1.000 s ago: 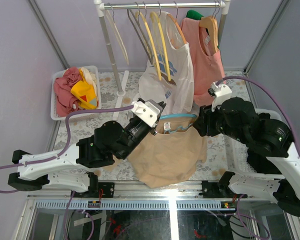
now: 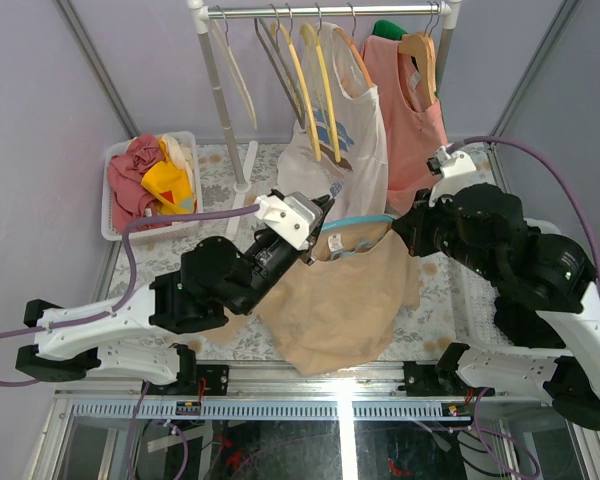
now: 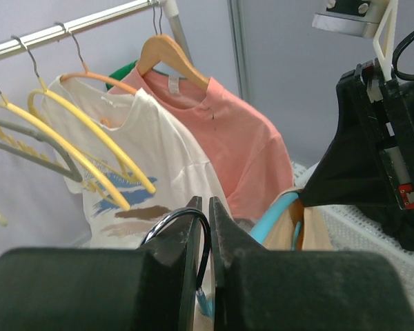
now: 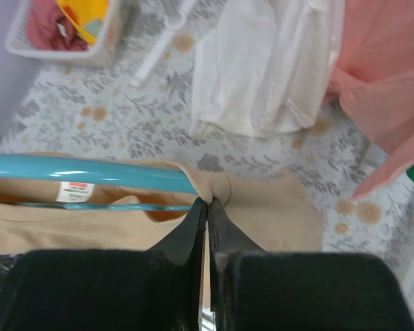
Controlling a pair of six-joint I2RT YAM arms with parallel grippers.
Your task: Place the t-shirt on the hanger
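A beige T-shirt [image 2: 335,310] hangs below a light blue hanger [image 2: 357,219], part of which shows inside its neck opening in the right wrist view, beside a white label. My left gripper is shut on the hanger by its metal hook. My right gripper is shut at the shirt's collar edge, pinching the beige fabric at the hanger's right end. Below the gripped collar the shirt drapes loosely.
A rail [image 2: 260,12] behind holds several empty hangers, a white shirt [image 2: 330,180] and a pink shirt [image 2: 405,130]. A white basket of clothes [image 2: 110,200] stands at the left; dark cloth lies at the right.
My right gripper has shifted a little and rotated with the collar edge, and the shirt's right side has moved slightly rightward. The left arm is nearly still.
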